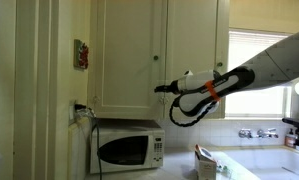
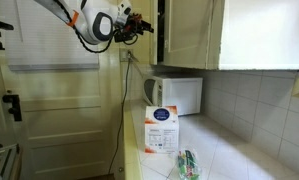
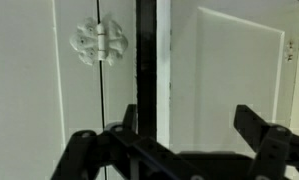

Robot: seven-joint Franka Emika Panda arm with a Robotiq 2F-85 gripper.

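Note:
Two tall cream cabinet doors, the left door (image 1: 127,60) and the right door (image 1: 196,40), hang above the counter. In the wrist view a dark vertical gap (image 3: 146,60) runs beside a pale door panel (image 3: 229,80), and a white-painted hinge (image 3: 99,42) lies left of it. My gripper is open, its fingers spread wide in front of the gap and panel, nothing between them. In exterior view 2 the gripper (image 2: 145,26) is up by the cabinet's dark opening (image 2: 160,20). Contact with the door cannot be told.
Below the cabinet stands a white microwave (image 1: 127,148). A white printed box (image 2: 161,134) and a clear bag (image 2: 188,164) are near the counter's front edge. The counter (image 2: 224,140) is otherwise largely clear. A sink faucet (image 1: 244,133) is at the right.

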